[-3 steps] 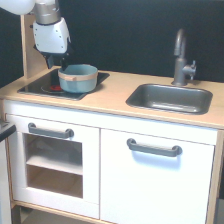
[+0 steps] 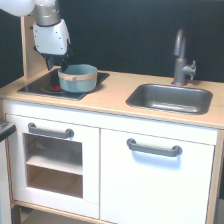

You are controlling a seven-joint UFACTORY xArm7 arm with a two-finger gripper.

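A blue-grey pot [image 2: 80, 83] stands upright on the black stovetop [image 2: 40, 86] at the left of the toy kitchen's counter. My white-bodied gripper [image 2: 57, 63] points down at the pot's left rear rim. Its dark fingers are small against the dark wall, and the pot hides part of that area. Whether they touch the rim or are closed on it cannot be made out.
A metal sink [image 2: 170, 97] with a tall dark faucet [image 2: 180, 60] lies to the right. Bare wooden counter [image 2: 117, 88] separates it from the stove. Below are an open-fronted oven [image 2: 54, 158] and a white cabinet door [image 2: 155, 185] with dark handles.
The arm and gripper have shifted very slightly at the pot's left side. The pot stays on the stove; its inside looks blue-grey.
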